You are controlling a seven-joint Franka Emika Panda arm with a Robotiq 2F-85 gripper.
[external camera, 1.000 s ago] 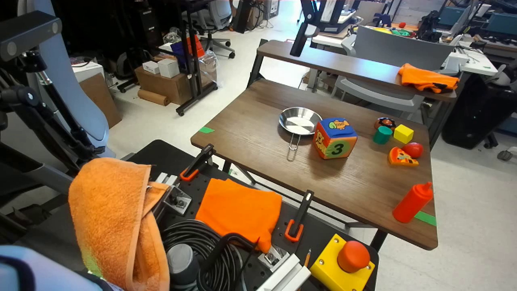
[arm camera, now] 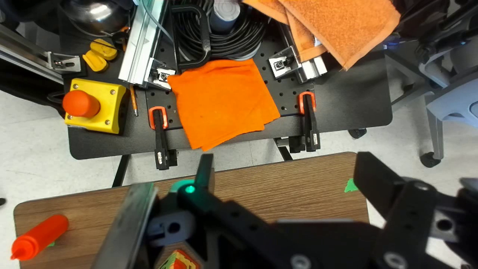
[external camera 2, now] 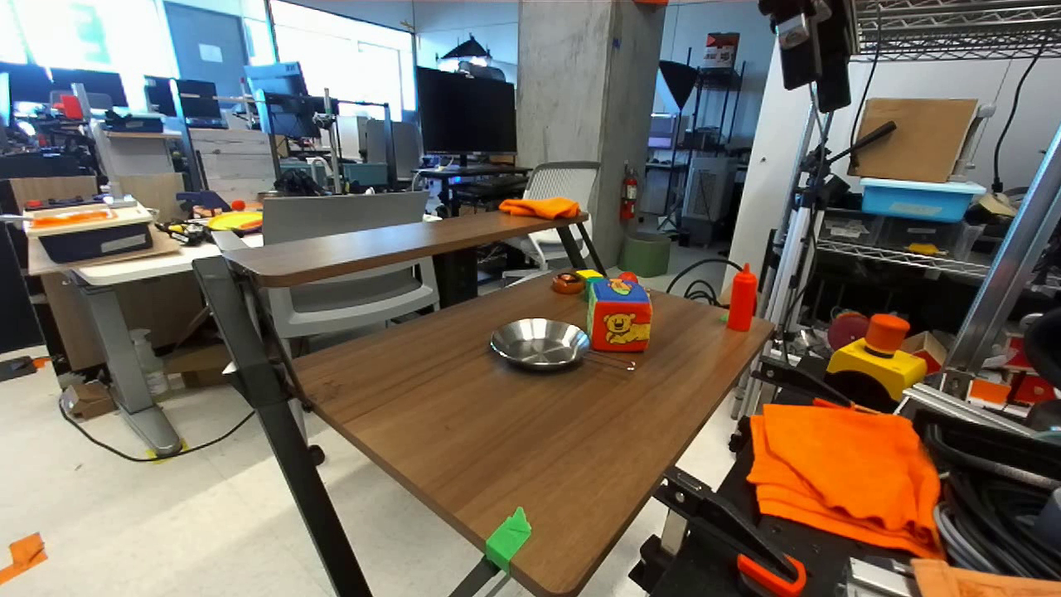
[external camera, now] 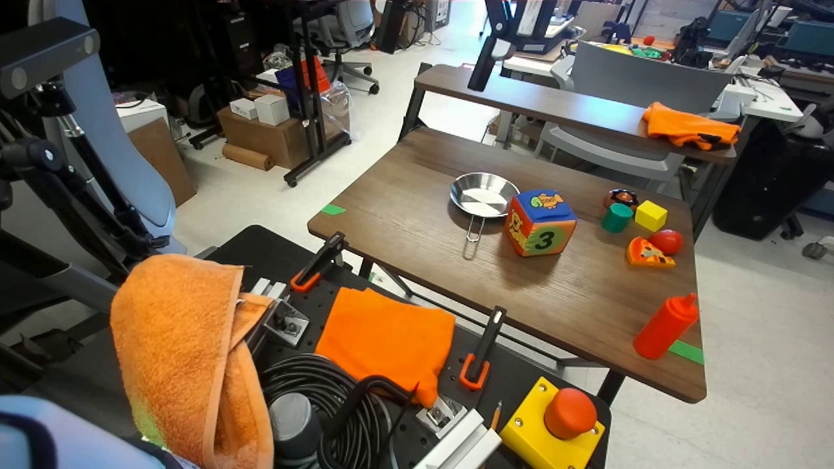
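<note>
My gripper stands open in the wrist view, its fingers wide apart with nothing held between them. In exterior view 1 its dark fingers [external camera: 486, 64] hang at the top edge, high above the table [external camera: 406, 184]. A steel pan [external camera: 485, 194] lies near the middle of the tabletop, beside a soft colourful cube [external camera: 545, 224]. Towards the right sit a green cup-like piece [external camera: 617, 218], a yellow block [external camera: 650, 215], a red round item [external camera: 666, 241] and a toy pizza slice [external camera: 649, 253]. A red squeeze bottle [external camera: 666, 326] stands at the near right corner.
A raised shelf [external camera: 539, 99] runs along the table's far side, with an orange cloth [external camera: 690, 126] on it. The robot's stand carries another orange cloth [external camera: 386, 336], clamps, cables and a yellow stop-button box [external camera: 539, 430]. The table's left end is clear.
</note>
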